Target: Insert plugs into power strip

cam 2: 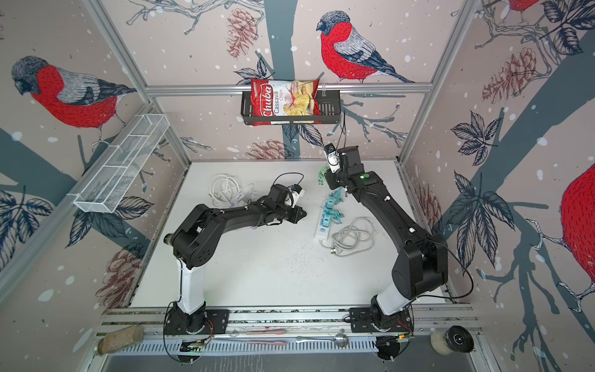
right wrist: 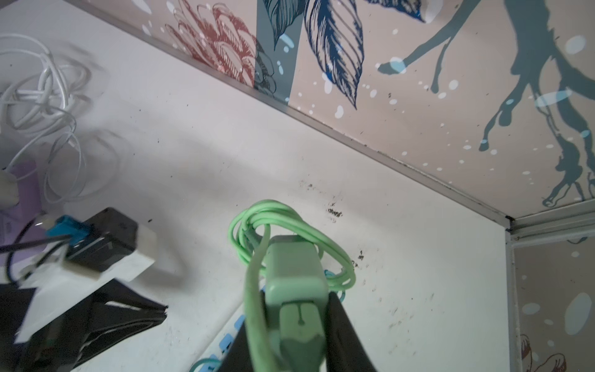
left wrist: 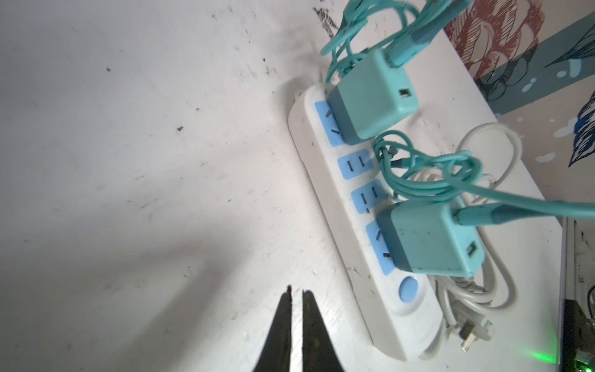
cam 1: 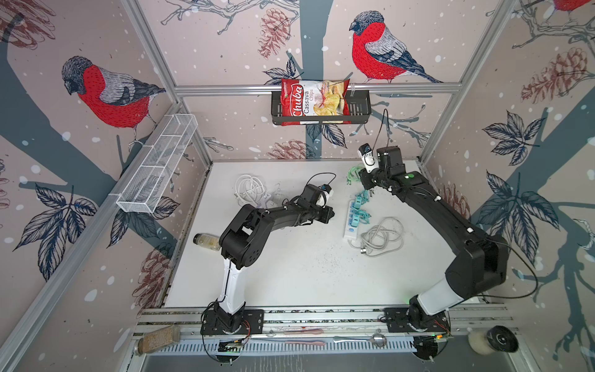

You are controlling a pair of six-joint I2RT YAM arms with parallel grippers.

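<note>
The white power strip (left wrist: 334,220) lies on the table, with blue-faced sockets and a round blue button. Two teal adapters with coiled teal cables, a nearer adapter (left wrist: 421,238) and a farther adapter (left wrist: 372,96), sit on it with bare sockets between them. My left gripper is left of the strip, clear of it, its fingers almost together and nothing visible between them. Beyond the strip's far end, my right gripper is shut on a green plug (right wrist: 296,266) with a looped green cable, held above the table. The plug's prongs are hidden.
A white cable coil (cam 1: 249,189) lies at the back left, beside a pale purple block (right wrist: 28,192). Right of the strip is the coiled grey-white cord (cam 1: 383,238). A jar (cam 1: 206,241) lies at the left edge. The front table is clear.
</note>
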